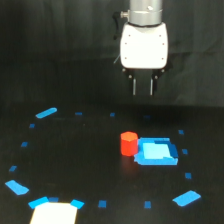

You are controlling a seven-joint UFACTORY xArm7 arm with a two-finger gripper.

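Note:
A red block (129, 144) rests on the black table, close by the left side of a shallow blue tray (172, 152). The tray has a pale, whitish middle, and no block shows inside it. High above and behind them hangs my gripper (144, 86), under its white hand. Two thin dark fingers point down, spread apart with nothing between them, so it is open. It touches neither the block nor the tray.
Blue tape strips (186, 198) and small blue squares mark the table around the block and tray. A pale object (53, 213) is cut off by the bottom edge at left. The table's middle left is clear.

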